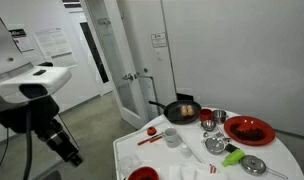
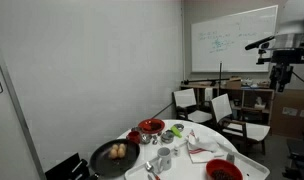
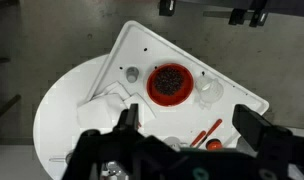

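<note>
My gripper stands open, its fingers wide apart at the bottom of the wrist view and nothing between them. It is high above the white tray, clear of everything. On that tray (image 3: pixel 254 103) sits a red bowl (image 3: pixel 170 84) holding small dark pieces. A clear glass (image 3: pixel 206 88) is beside the bowl, and a small grey cup (image 3: pixel 132 74) stands on its other side. Red-handled utensils (image 3: pixel 207 132) lie close to the tray's edge. A white cloth (image 3: pixel 105 107) is spread partly over the tray. The gripper hides part of the table below.
On the round white table are a black pan (image 2: pixel 115 156) with brown items, a white mug (image 1: pixel 172 138), a red plate (image 1: pixel 249 130), a green object (image 1: pixel 233 157), a pot lid (image 1: pixel 254 165) and small metal cups (image 1: pixel 213 116). Chairs (image 2: pixel 236 119) stand behind.
</note>
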